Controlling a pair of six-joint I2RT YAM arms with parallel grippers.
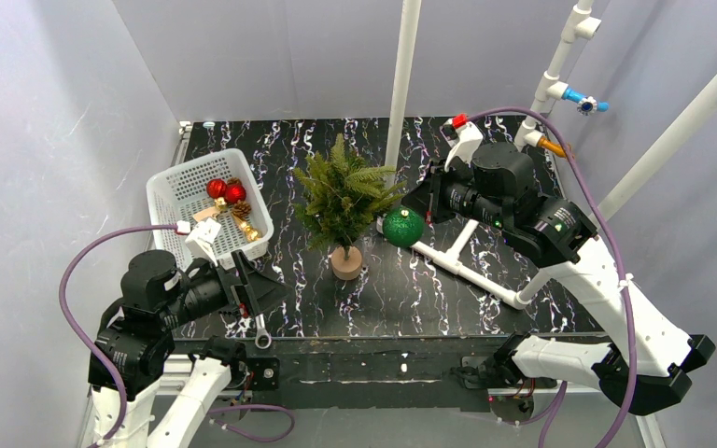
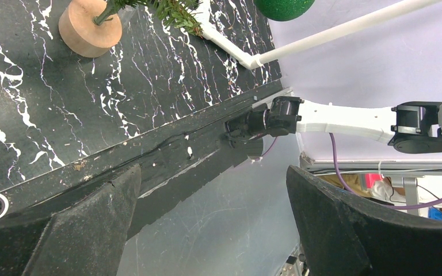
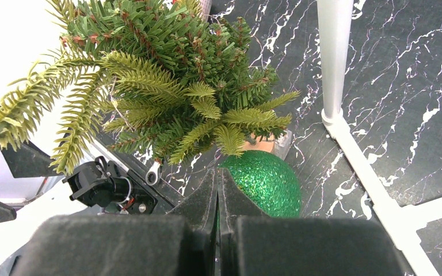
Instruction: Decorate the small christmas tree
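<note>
The small green tree [image 1: 344, 191] stands upright on its round wooden base [image 1: 346, 263] at mid-table. Just right of it, a glittery green ball [image 1: 403, 227] hangs at the tips of my right gripper [image 1: 409, 200]. Those fingers [image 3: 204, 195] are pressed together in the right wrist view, above the ball; the hanger between them is too thin to make out. Branches come close to the ball there, and I cannot tell whether they touch. My left gripper [image 1: 263, 273] is open and empty, front left of the tree, its fingers [image 2: 101, 213] wide apart.
A white basket [image 1: 161, 187] at the left holds red balls [image 1: 234, 193], gold pieces and a pine cone [image 1: 242, 210]. White pipes [image 1: 457, 266] run behind and right of the tree. A wrench [image 1: 262, 338] lies at the front edge. Front-centre table is clear.
</note>
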